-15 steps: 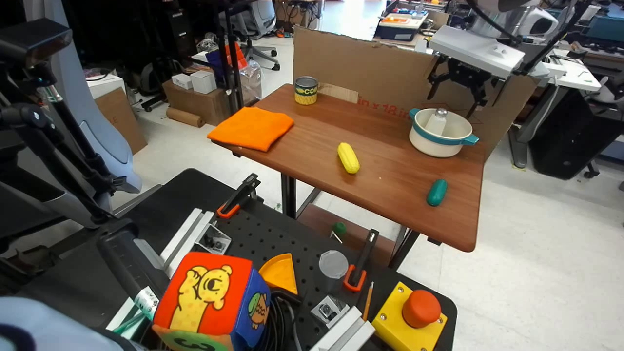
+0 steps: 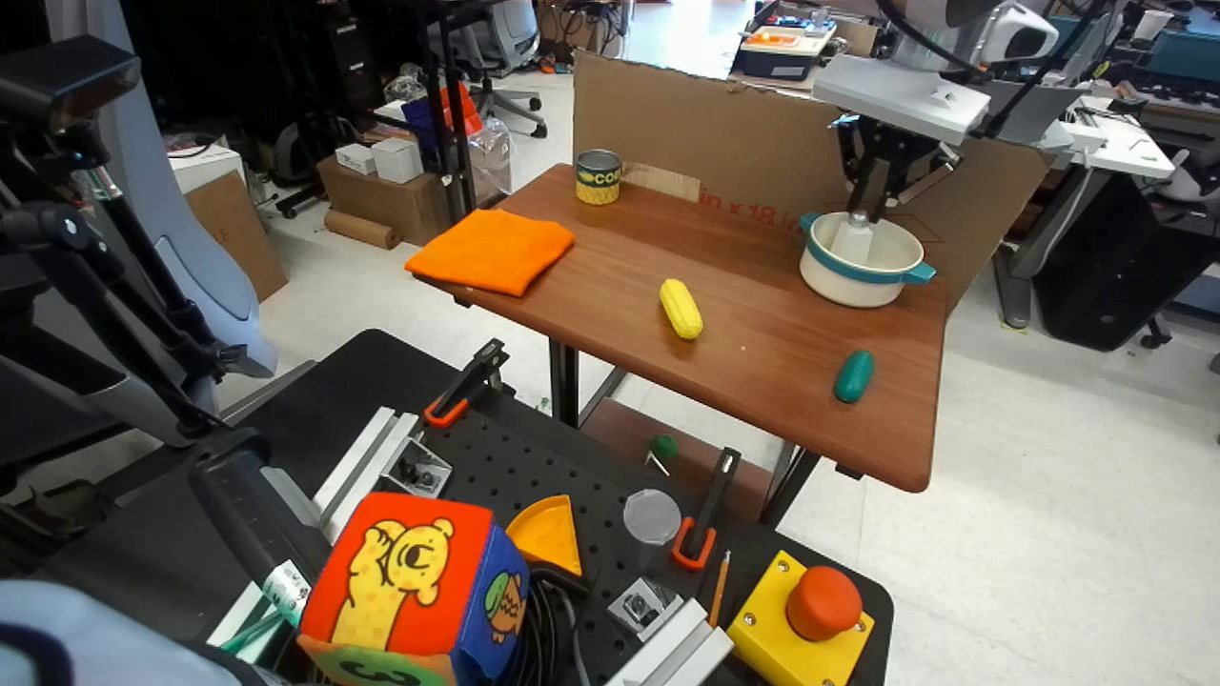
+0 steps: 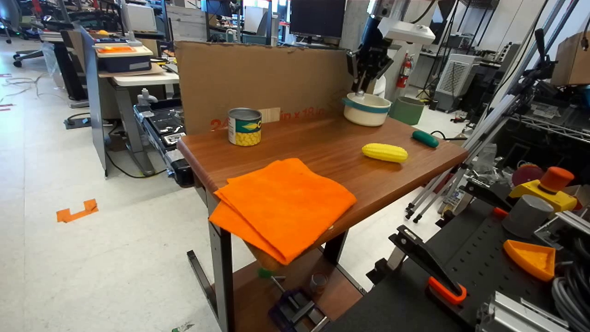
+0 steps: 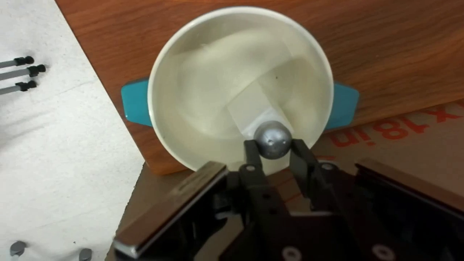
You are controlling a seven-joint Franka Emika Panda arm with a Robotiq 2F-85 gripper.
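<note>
A white shaker [image 2: 852, 240] with a rounded silver top [image 4: 272, 138] stands inside the cream pot [image 2: 847, 291], which has a teal band and teal handles. From above, my gripper is shut on the silver top, one dark finger [image 4: 253, 156] to each side of it. The wrist view shows the shaker's white body [image 4: 251, 106] reaching down toward the pot floor, near the pot wall on the gripper's side. In exterior view 2 the pot's wall [image 3: 365, 116] hides most of the shaker.
A green oblong object [image 2: 854, 376] and a yellow corn cob [image 2: 681, 309] lie on the wooden table [image 2: 755, 354]. Farther left are an orange cloth [image 2: 494, 251] and a corn can [image 2: 598, 178]. A cardboard sheet [image 2: 732, 131] stands behind the pot. The table's middle has free room.
My gripper was open above and to the right of the pot. It has since moved left and down and shut on the shaker's top. The shaker and pot look unmoved.
</note>
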